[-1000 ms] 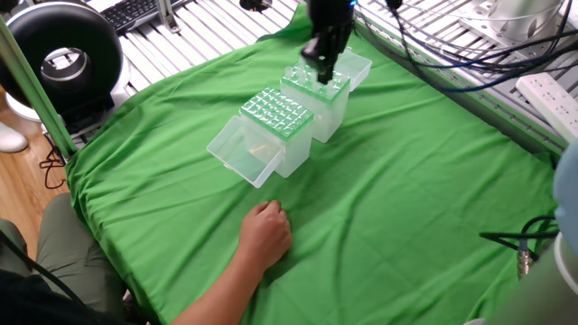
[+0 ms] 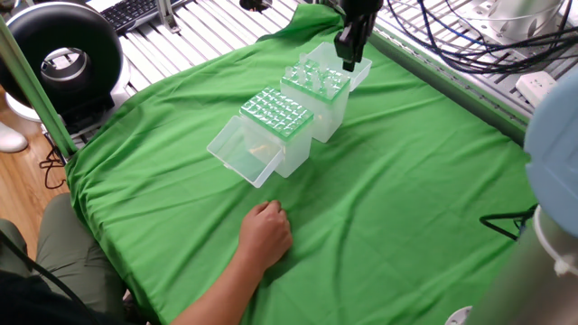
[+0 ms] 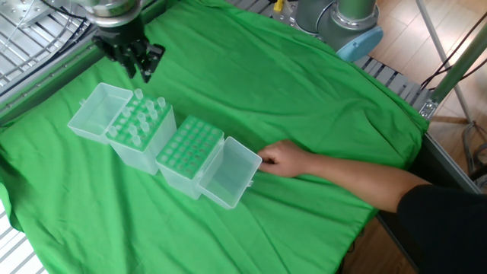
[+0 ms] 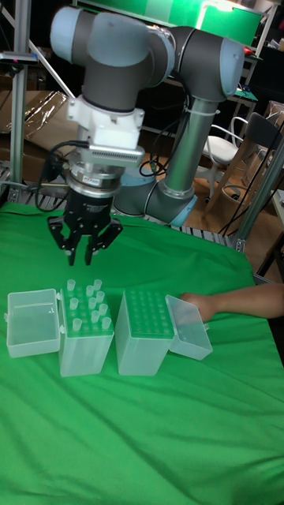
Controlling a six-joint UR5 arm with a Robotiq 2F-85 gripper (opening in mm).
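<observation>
Two clear plastic boxes with green perforated tops stand upright side by side, each with its lid folded out. In the first box [image 4: 87,353] several clear tubes [image 4: 76,324] poke up from the green top. No tubes stick up from the second box [image 4: 143,353]. Above and slightly behind the tube-filled box hangs my black gripper [image 4: 80,259], fingers pointing down and clear of the tubes. A gap shows between its two fingers, with nothing visible in it. Exterior view 2 has the gripper [image 3: 139,78] just beyond the tube box's far edge.
A person's hand [image 3: 283,158] rests on the green cloth [image 3: 304,84] close to the second box's open lid [image 3: 230,173]. The other lid [image 3: 100,110] opens outward on the opposite side. Wide stretches of cloth on either side are bare.
In exterior view 1 my gripper has shifted right, from over the tube-filled box towards its outer edge. The boxes, lids and the person's hand stay where they were.
</observation>
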